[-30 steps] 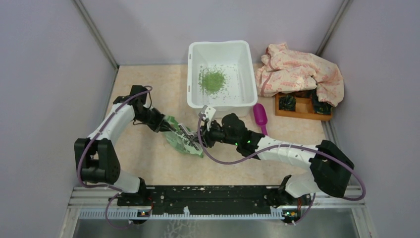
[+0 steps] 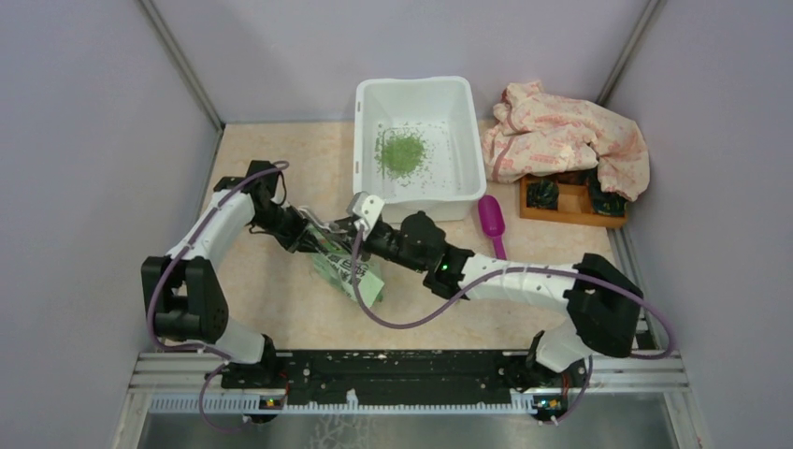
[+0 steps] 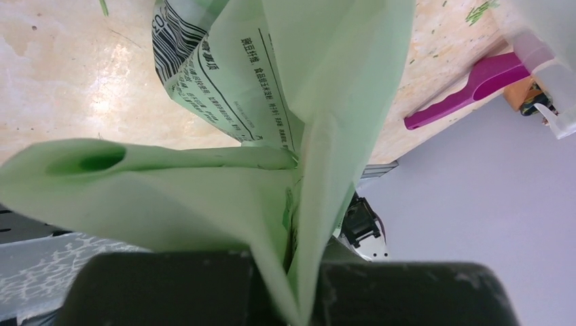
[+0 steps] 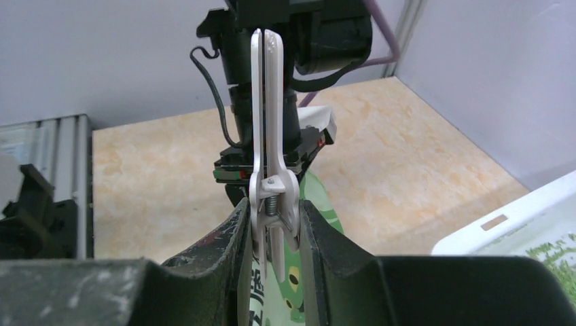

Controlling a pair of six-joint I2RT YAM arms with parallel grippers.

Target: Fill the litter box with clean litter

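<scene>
A green litter bag (image 2: 348,279) with printed text hangs near the table's middle front. My left gripper (image 2: 309,238) is shut on its top; in the left wrist view the folded green plastic (image 3: 339,102) rises from between the fingers. My right gripper is shut on a white bag clip, held upright in front of the left arm in the right wrist view, above the bag. The white litter box (image 2: 418,201) stands behind, with a small patch of green litter (image 2: 402,152) on its floor.
A purple scoop (image 2: 491,217) lies right of the box. A wooden tray (image 2: 561,217) with dark items, partly under a pink patterned cloth (image 2: 561,131), is at the back right. The table's left and front right areas are clear.
My right gripper has moved left and toward the back with the bag clip, so more of the bag shows below it. The left arm is nearly still.
</scene>
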